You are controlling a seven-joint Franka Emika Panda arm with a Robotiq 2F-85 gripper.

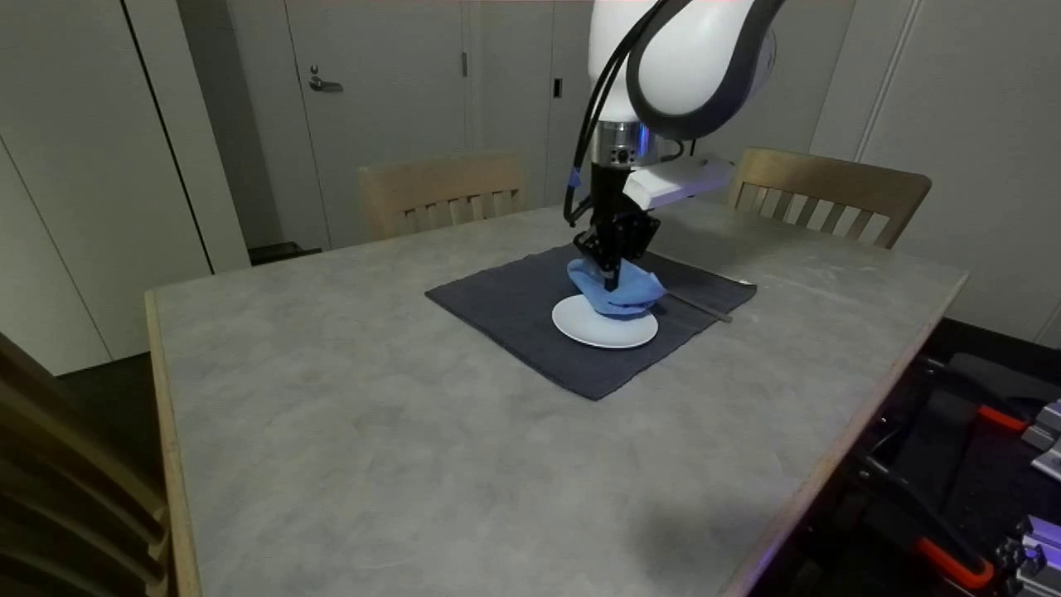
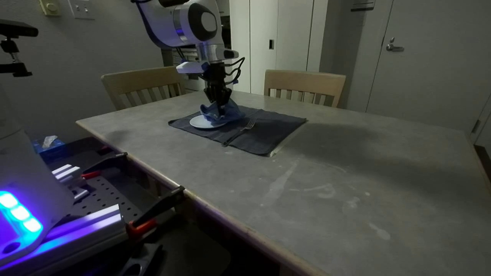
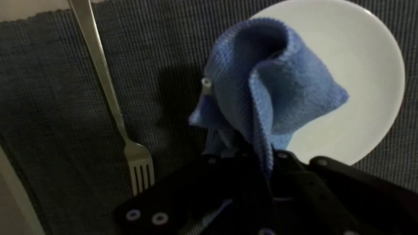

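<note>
A bunched blue cloth is pinched between the fingers of my gripper, which is shut on a fold of it. In exterior view 1 the cloth hangs at the far side of the white plate, with my gripper pointing down into it. The plate shows its bare right part in the wrist view, while the cloth covers some of its left edge. From the other side, the cloth spreads around my gripper beside the plate.
A dark ribbed placemat lies under the plate. On it a metal fork rests apart from the cloth, left of it in the wrist view. The rest of the grey table is clear. Wooden chairs stand around its edges.
</note>
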